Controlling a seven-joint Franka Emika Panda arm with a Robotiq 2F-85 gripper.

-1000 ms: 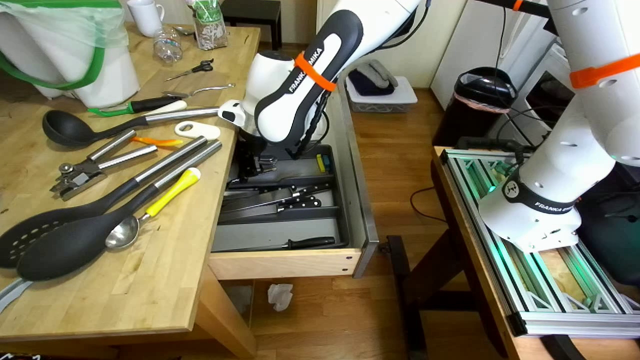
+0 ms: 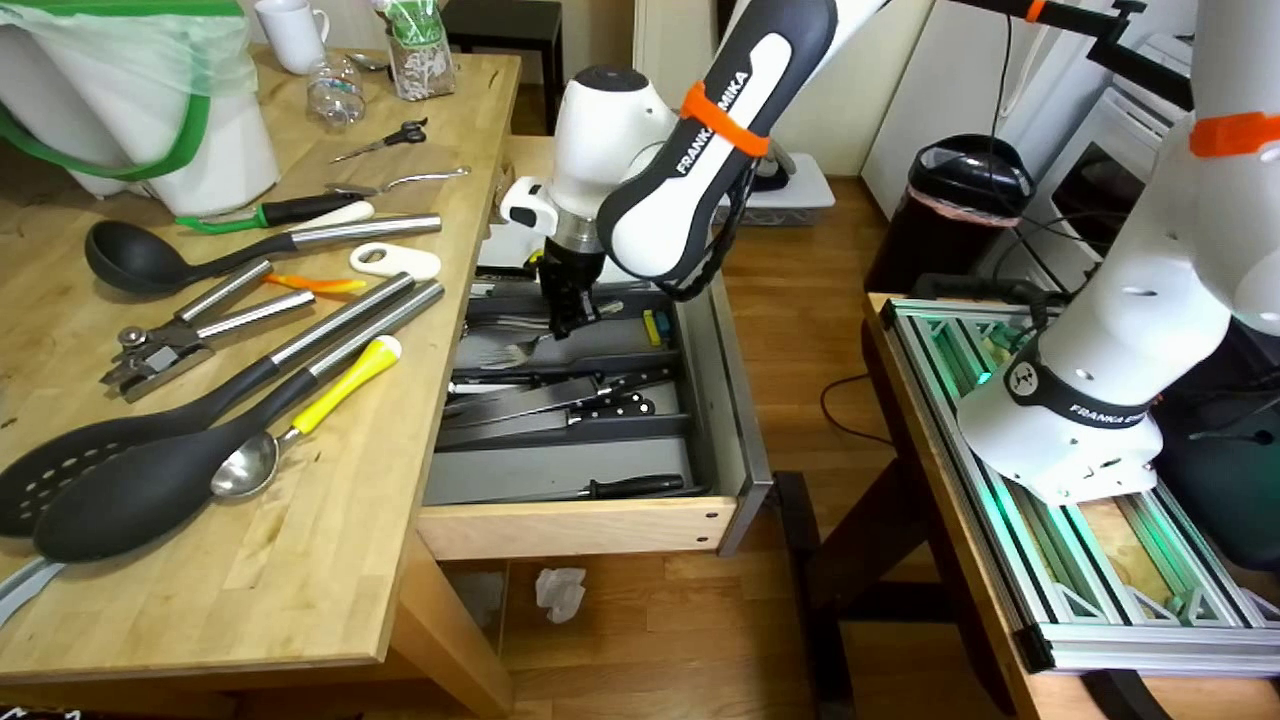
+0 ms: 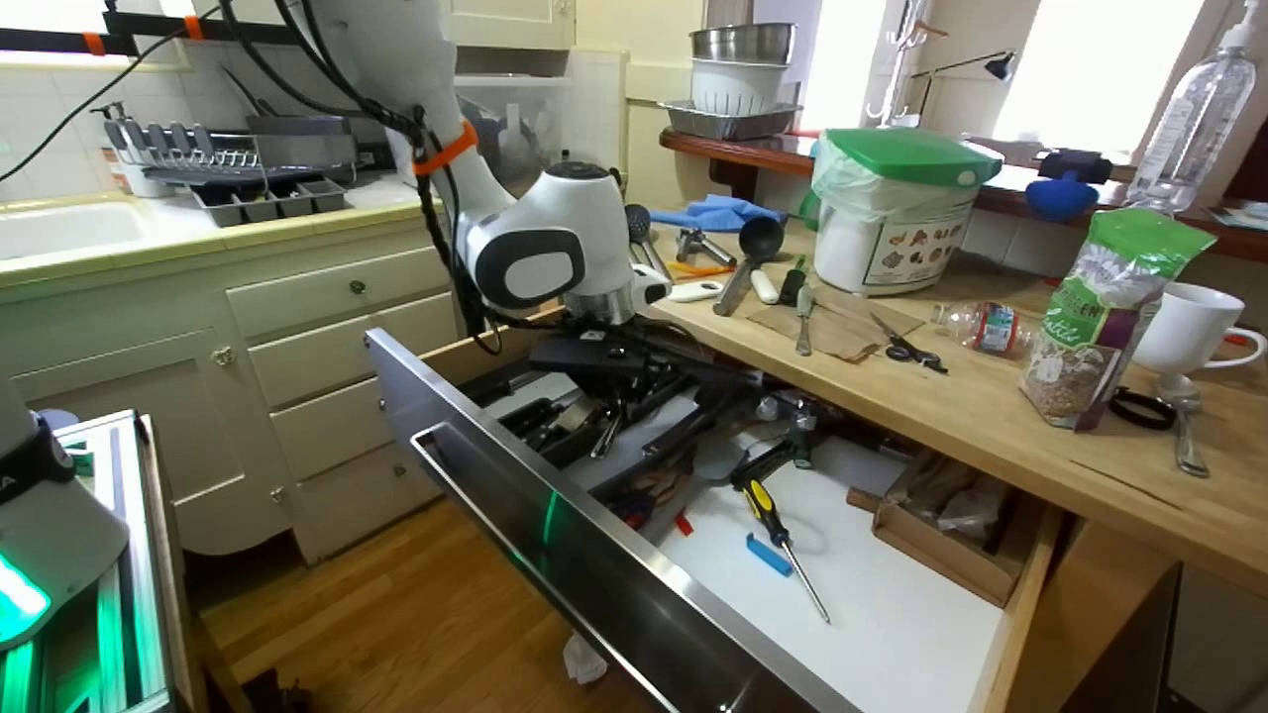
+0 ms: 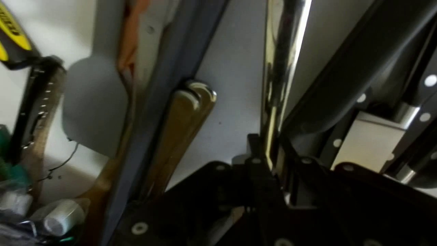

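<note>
My gripper (image 2: 561,332) reaches down into a divided cutlery tray inside the open drawer. In the wrist view the gripper is shut on a shiny metal utensil (image 4: 284,53), whose smooth handle runs up and away from the fingers. A fork (image 2: 516,353) shows at the fingertips in exterior view 1 and seems to be this same piece. Its lower part is hidden by the fingers in the wrist view. Other metal handles (image 4: 184,119) lie to the left in the same compartment. The fingertips are down among the drawer's contents in exterior view 2.
Knives (image 2: 576,402) fill the adjoining compartment. The drawer front (image 2: 750,444) stands out from the wooden counter (image 2: 288,516), which holds several utensils. A screwdriver (image 3: 767,511) and a cardboard box (image 3: 951,541) lie in the drawer's other section.
My gripper has moved right, away from the counter side, and more forks show beside it. The drawer has slid slightly farther out, carrying its tray along.
</note>
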